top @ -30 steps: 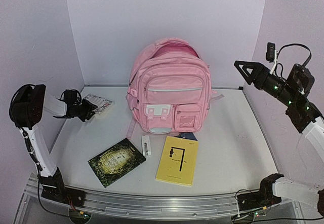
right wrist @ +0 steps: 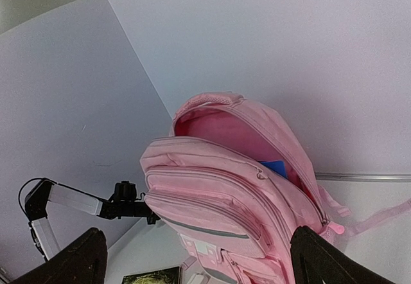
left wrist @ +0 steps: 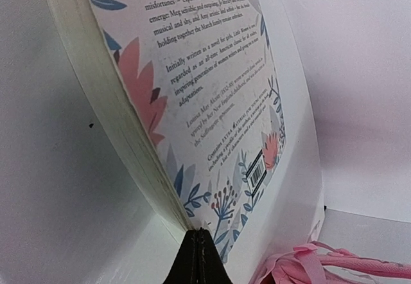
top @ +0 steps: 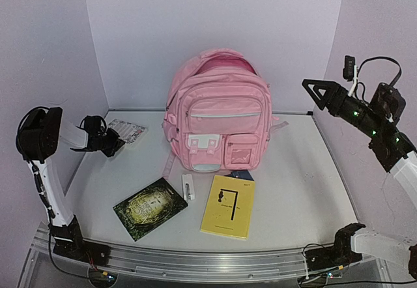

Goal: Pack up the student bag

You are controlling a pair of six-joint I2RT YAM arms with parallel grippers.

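Observation:
The white floral book [left wrist: 205, 97] lies at the back left of the table, back cover up. At its near corner my left gripper is shut with nothing between its fingers; the book is outside them. High on the right, clear of everything, my right gripper [top: 309, 94] stands open and empty. The pink backpack [top: 225, 115] is upright at the back centre, its top unzipped, with a blue item [right wrist: 276, 167] showing inside. A dark green book [top: 151, 208], a white stapler-like item [top: 188, 187] and a yellow book [top: 228, 206] lie in front.
Something dark blue [top: 242, 174] shows partly between the yellow book and the backpack. A pink strap [top: 169, 165] trails onto the table. Walls close in the back and both sides. The table's right part [top: 306, 171] is clear.
My left gripper has gone from open to shut at the floral book's corner. The right arm is nearly still.

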